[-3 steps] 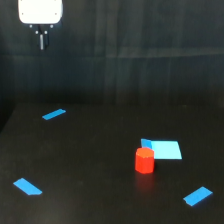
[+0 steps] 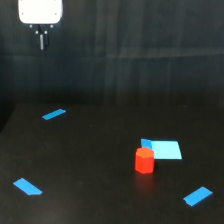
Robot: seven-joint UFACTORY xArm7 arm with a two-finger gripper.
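Observation:
A red hexagonal block [image 2: 144, 160] stands upright on the black table at the right of centre, just in front of a light blue square [image 2: 166, 149] with a darker blue edge at its left. My gripper [image 2: 43, 44] hangs high at the top left, below a white housing, well away from the block. Its fingers are small and dark; whether they are open or shut I cannot tell.
Blue tape strips lie at the back left [image 2: 54, 114], front left [image 2: 27, 187] and front right [image 2: 197, 196]. The rest of the black table [image 2: 90, 170] is clear, with a dark curtain behind it.

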